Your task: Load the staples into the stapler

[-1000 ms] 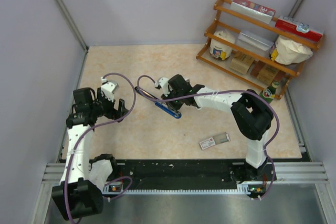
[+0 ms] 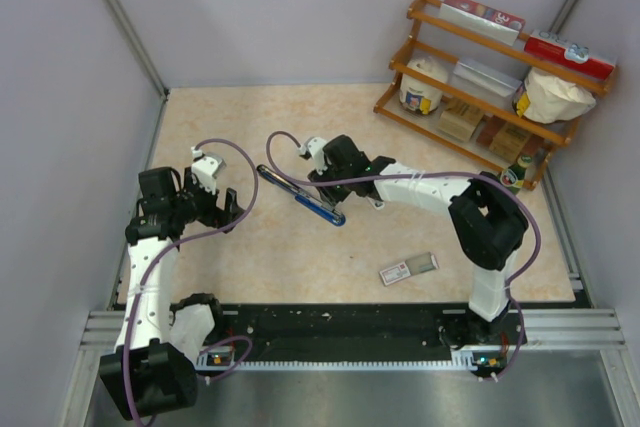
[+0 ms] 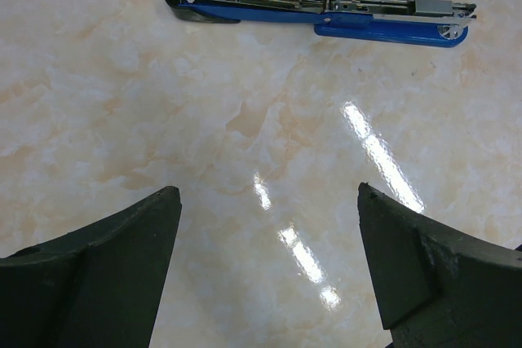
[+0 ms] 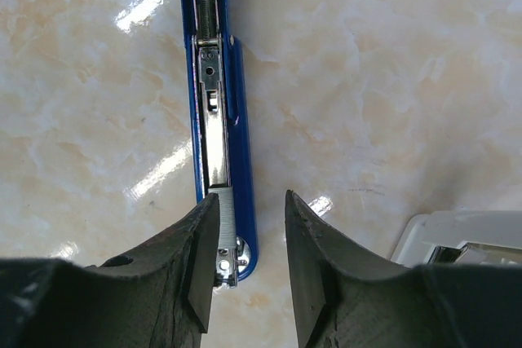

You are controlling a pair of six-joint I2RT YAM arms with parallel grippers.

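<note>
The long blue stapler (image 2: 320, 209) lies opened out on the table, its metal channel facing up. A short grey strip of staples sits in the channel near one end; the left wrist view shows this strip (image 3: 433, 7) as well. Over that end is my right gripper, open, with an empty gap between its fingers; one finger overlaps the strip's edge in the right wrist view. My left gripper stands open and empty at the left of the table, apart from the stapler. A staple box (image 2: 408, 269) lies at the front right.
A white object (image 4: 457, 222) lies beside the stapler, mostly hidden under my right arm in the top view. A wooden shelf (image 2: 470, 97) with boxes and jars, plus a green bottle (image 2: 515, 173), occupies the back right. The front middle of the table is clear.
My right gripper has shifted slightly, up the picture and to the right, and more of the stapler's near end shows. The left arm and stapler have not moved.
</note>
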